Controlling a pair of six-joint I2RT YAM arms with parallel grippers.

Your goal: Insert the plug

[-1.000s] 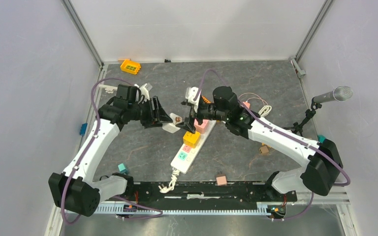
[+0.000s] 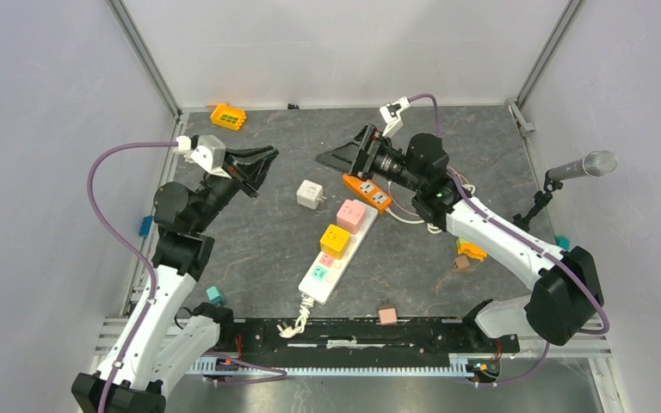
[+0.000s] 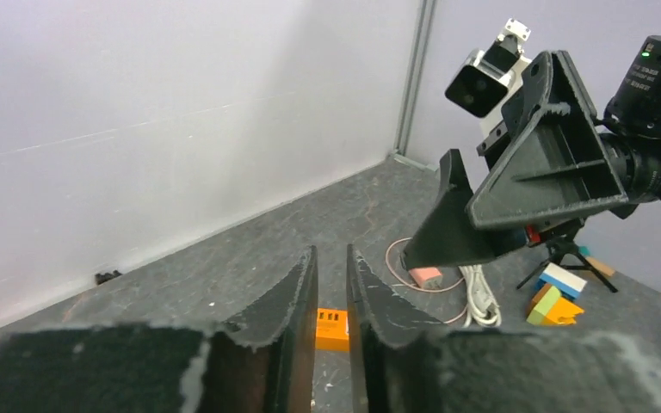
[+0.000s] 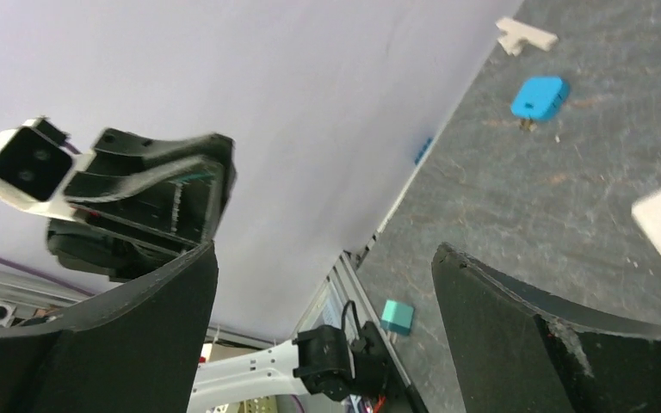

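Note:
In the top view, the white plug block [image 2: 310, 194] is near the middle of the table, clear of both grippers. To its upper left is my left gripper [image 2: 275, 153]; the left wrist view shows a narrow gap between its fingers with nothing held. My right gripper [image 2: 327, 157] hangs to the block's upper right, fingers wide apart and empty in the right wrist view. Below the block lies the white power strip [image 2: 343, 263], bearing a yellow block [image 2: 335, 242] and a pink block [image 2: 351, 216]; a pink and a green socket on it are uncovered.
An orange outlet strip [image 2: 381, 200] with a white cord lies partly under the right arm. At the back left is a yellow piece [image 2: 228, 116]; a teal block [image 2: 214, 294] lies front left. A microphone [image 2: 587, 166] stands far right. The table's left middle is clear.
The left gripper was at the white block a second ago; now they are apart, the gripper having moved up and left. The right gripper drew back up from beside the block since a second ago.

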